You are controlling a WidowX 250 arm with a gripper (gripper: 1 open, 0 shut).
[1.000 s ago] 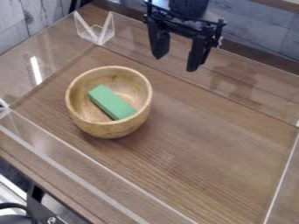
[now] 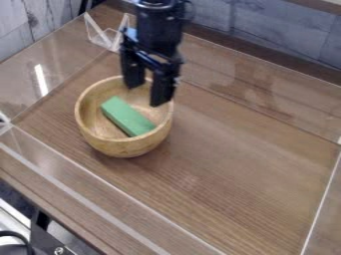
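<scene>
A round wooden bowl (image 2: 123, 139) sits on the left part of the table, with a green rectangular block (image 2: 127, 117) lying inside it. My dark gripper (image 2: 150, 88) hangs above the bowl's back right side, its fingers pointing down and open, apart from the block. Nothing shows between the fingers.
The wooden table (image 2: 253, 179) is clear to the right and in front. Some small white, translucent item (image 2: 104, 30) stands at the back left. A dark round object is partly visible at the lower left corner.
My gripper has moved left and down from the back right of the table to just over the bowl. The bowl and block look unchanged.
</scene>
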